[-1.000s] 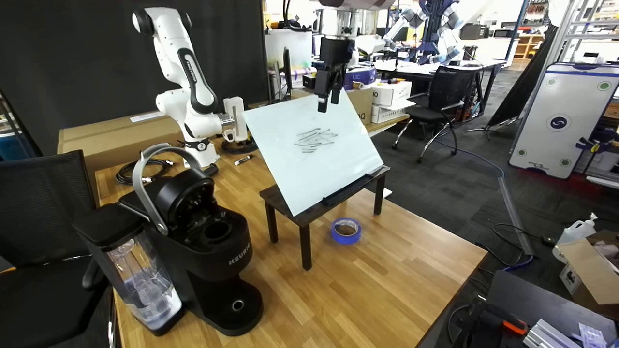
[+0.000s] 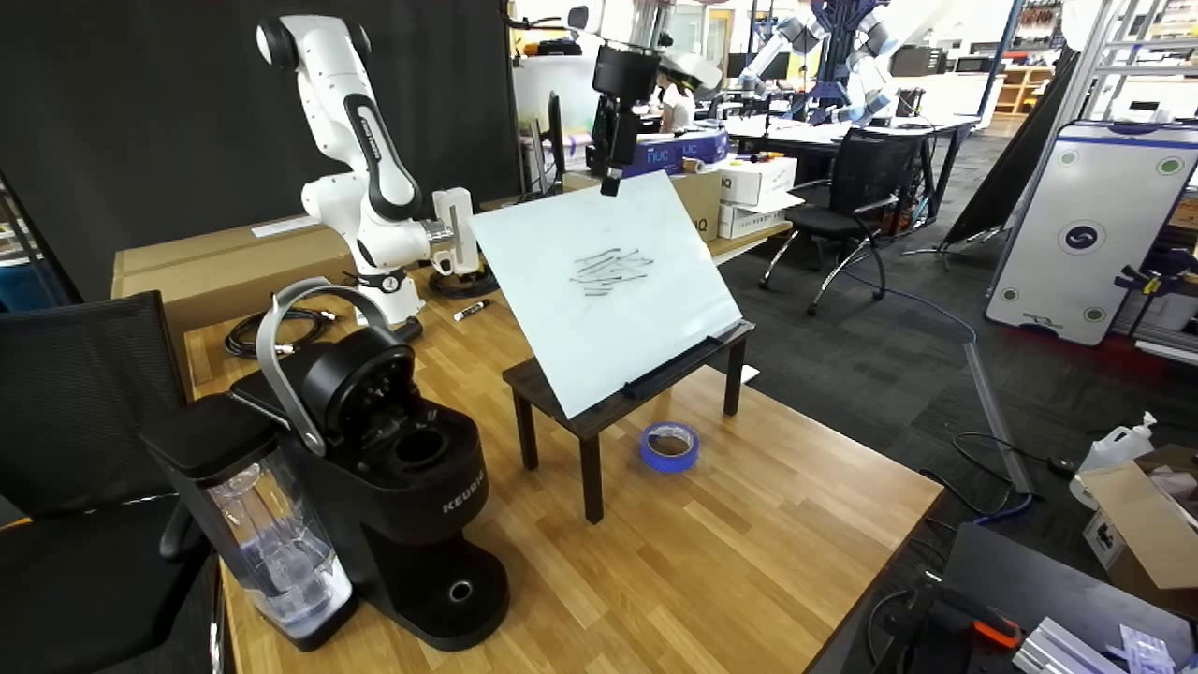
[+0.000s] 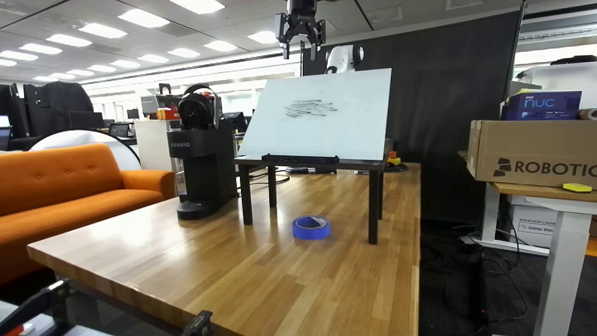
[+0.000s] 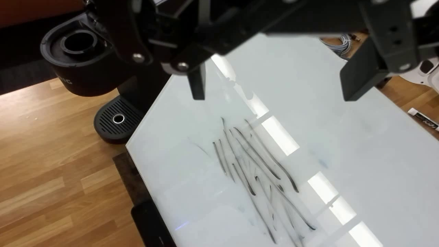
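Note:
A white board (image 2: 562, 326) leans tilted on a small dark table (image 2: 595, 417), its lower edge against a black ledge (image 3: 299, 159). Dark scribbled strokes (image 4: 251, 173) cover the board's middle; faint smudges show around them. Just above the board's top edge hangs my gripper (image 3: 300, 56), pointing down, its fingers wide apart and the gap between them empty. From the wrist view, the fingers (image 4: 362, 76) frame the upper part of the board without visible contact. A marker (image 2: 472, 309) lies on the wooden table behind the board.
An open-lidded black coffee maker (image 2: 387, 494) stands beside the board. Blue tape (image 3: 311, 227) lies on the wooden tabletop by the small table's legs. Another white robot arm (image 2: 365, 168) stands at the back. The tabletop's front part is clear.
In exterior view 1, my gripper has moved up and slightly left, farther from the board, and its fingers look turned. The board, strokes and other objects are unchanged.

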